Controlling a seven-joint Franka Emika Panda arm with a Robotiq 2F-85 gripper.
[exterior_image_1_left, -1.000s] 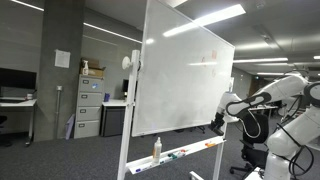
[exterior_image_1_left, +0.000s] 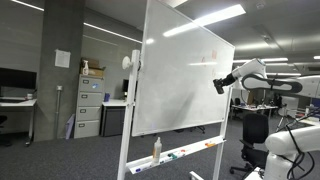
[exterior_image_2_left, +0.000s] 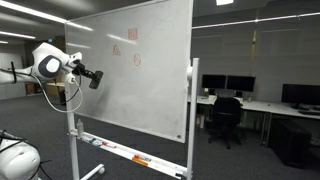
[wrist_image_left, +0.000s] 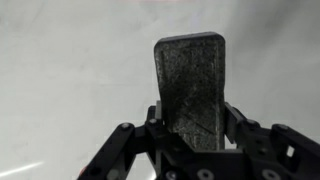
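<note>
A dark, worn block that looks like a whiteboard eraser (wrist_image_left: 191, 90) stands out from between the fingers of my gripper, which is shut on it. In exterior view 2 the same eraser (exterior_image_2_left: 96, 79) is held close to the left part of the whiteboard (exterior_image_2_left: 150, 105); whether it touches the surface, I cannot tell. Faint reddish drawn marks (exterior_image_2_left: 134, 33) show on the upper part of the board, above and to the right of the gripper (exterior_image_2_left: 84, 72). From exterior view 1 the gripper (exterior_image_1_left: 229, 82) is at the board's right edge.
Below the board runs a white tray (exterior_image_2_left: 130, 154) bearing markers and small items. A spray bottle (exterior_image_1_left: 157, 150) stands on it. Desks with monitors (exterior_image_2_left: 226, 84) and an office chair (exterior_image_2_left: 227, 112) are behind. The air before the board is clear.
My gripper has risen along the right side of the board in exterior view 1, from near the tray to about mid-height. The eraser has moved up with it.
</note>
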